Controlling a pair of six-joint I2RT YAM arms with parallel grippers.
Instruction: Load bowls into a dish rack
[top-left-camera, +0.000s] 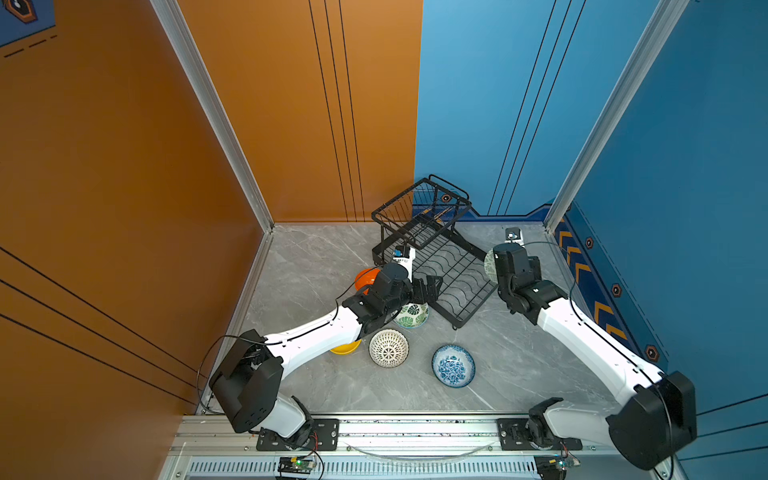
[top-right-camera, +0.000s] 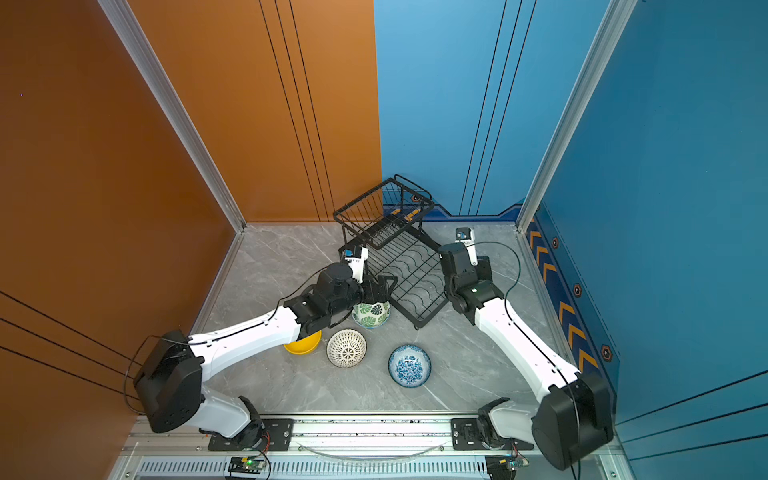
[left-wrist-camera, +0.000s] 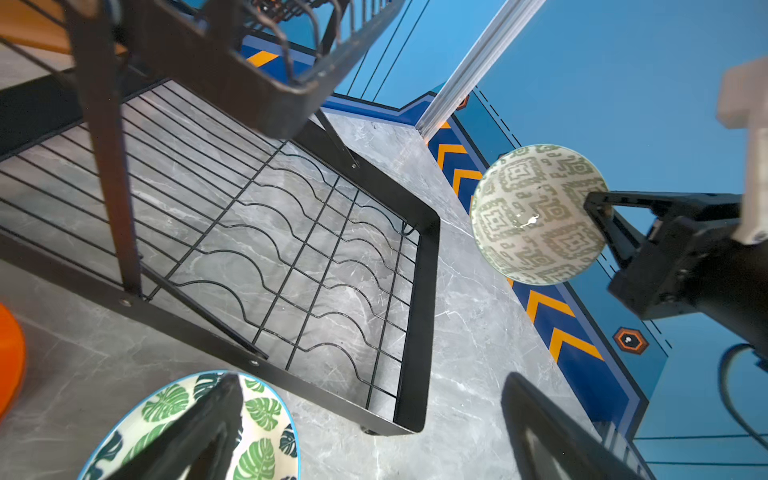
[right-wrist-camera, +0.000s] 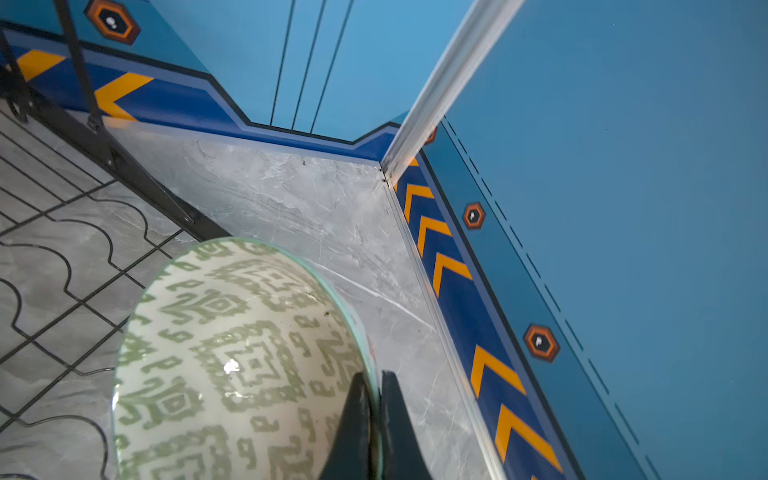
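A pale green patterned bowl (left-wrist-camera: 537, 214) is raised in my right gripper, which is shut on its rim at the right side of the black dish rack (top-left-camera: 468, 308). My left gripper (top-left-camera: 428, 292) is open with nothing between its fingers, above the green leaf bowl (top-right-camera: 370, 318) at the rack's front left. A cream patterned bowl (top-left-camera: 389, 349) and a blue floral bowl (top-left-camera: 453, 365) stand on the table in front. An orange bowl (left-wrist-camera: 6, 356) and a yellow bowl (top-right-camera: 304, 344) are partly hidden by the left arm.
The rack's raised upper basket (top-right-camera: 356, 214) stands at the back left. The grey table (top-left-camera: 304, 248) is clear at the far left and at the front right. Walls bound the sides and back, with the right wall close to my right arm.
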